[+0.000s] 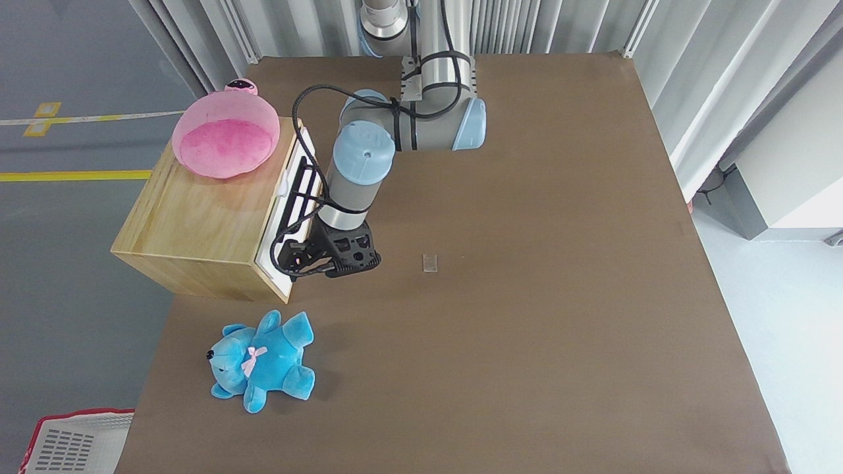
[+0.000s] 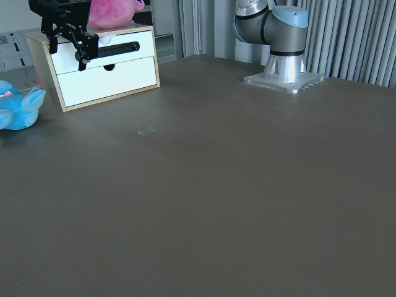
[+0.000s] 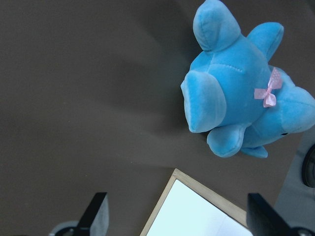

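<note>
My black gripper (image 2: 68,55) hangs over the front edge of a wooden cabinet (image 1: 190,221) with white drawers (image 2: 105,80) and black handles, near its corner closest to the blue bear. In the wrist view the gripper is open, fingers wide apart, nothing seen between them but the cabinet corner below. The blue plush bear (image 3: 231,83) with a pink bow lies on the brown table (image 1: 569,300), apart from the gripper and just beyond the cabinet's end. A pink plush toy (image 1: 221,146) sits on the cabinet top.
A white basket with red rim (image 1: 75,442) stands off the table at lower left. The robot base (image 2: 284,77) is at the back. The right and middle of the table are clear apart from a small translucent patch (image 1: 430,263).
</note>
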